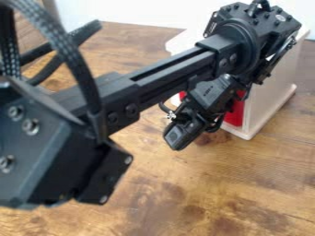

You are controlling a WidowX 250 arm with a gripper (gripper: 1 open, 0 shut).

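My black arm (135, 97) crosses the camera view from the left to the upper right. Its wrist and gripper housing (197, 115) hang at the centre right, angled down over the wooden table. The fingertips are mostly hidden behind the housing, so their state does not show clearly. Behind them stands a white box (271, 101) with red (234, 115) showing at its near face, largely covered by the arm.
The wooden table (222, 198) is bare in the foreground and at the back left. A white wall (135, 11) runs along the back. Braided cables arch over the arm at the upper left.
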